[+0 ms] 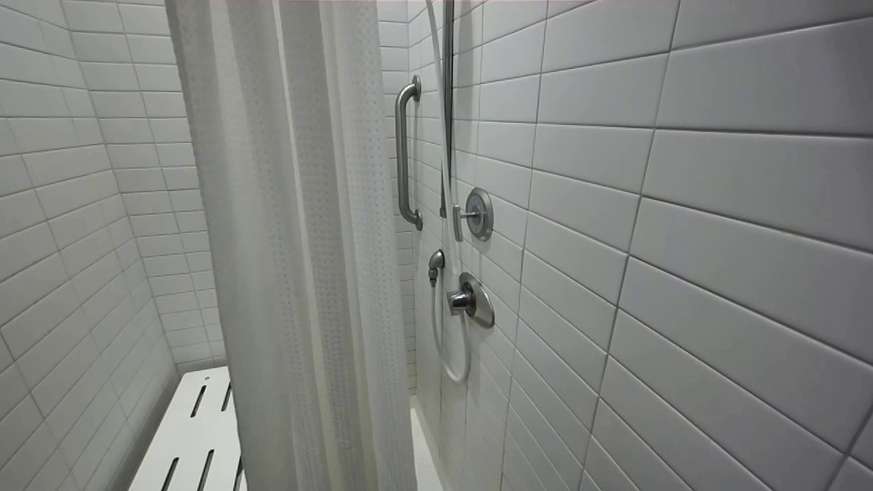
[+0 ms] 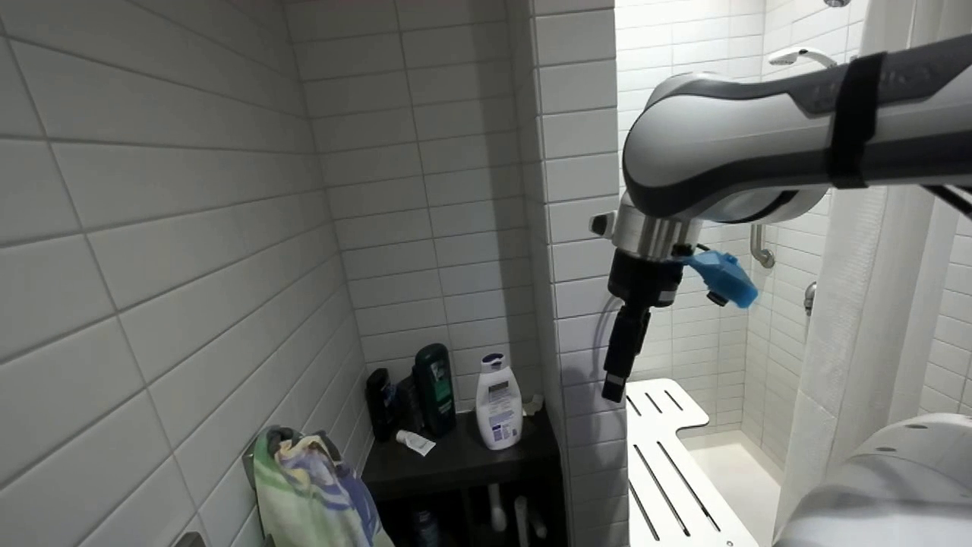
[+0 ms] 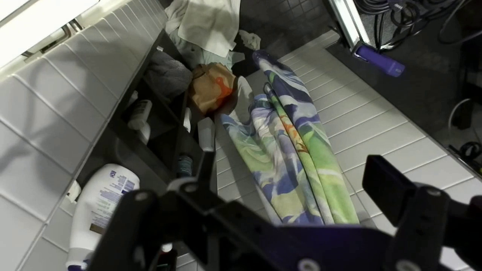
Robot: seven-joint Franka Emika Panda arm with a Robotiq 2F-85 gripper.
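Note:
In exterior view 2 my gripper (image 2: pixel 616 387) points downward in front of the tiled pillar, clear of the shelf. The wrist view shows the gripper open, its fingers wide apart with nothing held between them. Beyond that gap, well below, hangs a colourful green, blue and white towel (image 3: pixel 298 167). A white lotion bottle (image 2: pixel 499 406) stands upright on the dark shelf (image 2: pixel 465 460), left of the gripper. Beside it are a dark green bottle (image 2: pixel 435 390) and a small white tube (image 2: pixel 415 442), lying down.
The tiled pillar (image 2: pixel 583 273) stands close to my gripper. A slotted white shower bench (image 2: pixel 670 428) lies behind and to the right. The pale shower curtain (image 1: pixel 303 245) hangs by the tiled wall with its grab bar (image 1: pixel 402 155) and valves. Open air lies above the shelf.

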